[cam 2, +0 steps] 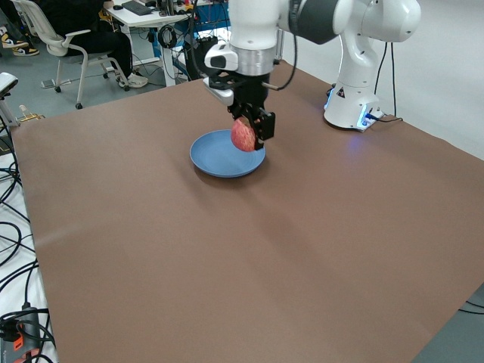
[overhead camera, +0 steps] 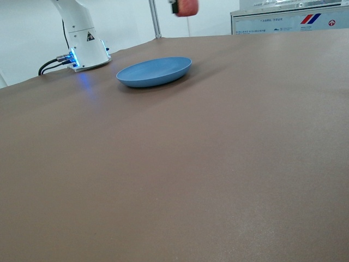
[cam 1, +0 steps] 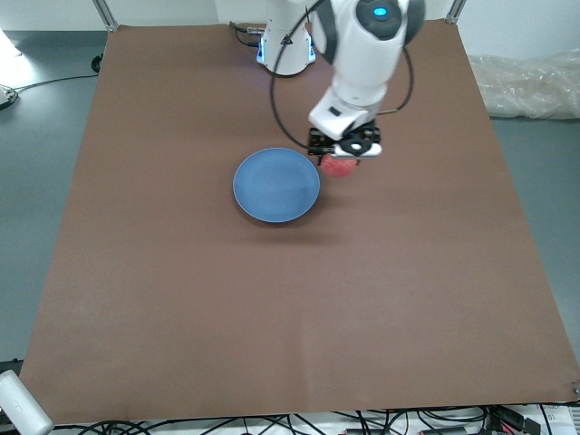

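Note:
A red round fruit, apple-like (cam 1: 337, 167), hangs in my gripper (cam 2: 252, 132), which is shut on it, up in the air to the right of a blue plate (cam 1: 275, 185) in the left view. In the right view the fruit (cam 2: 242, 137) appears over the far half of the plate (cam 2: 212, 160). The top view shows the fruit (overhead camera: 186, 6) at the upper edge, well above the plate (overhead camera: 152, 71), which lies empty on the brown table.
The brown table (cam 1: 290, 308) is otherwise clear. The white arm base (overhead camera: 87, 49) with its cables stands at the back. Cables and hardware lie beyond the table's edge.

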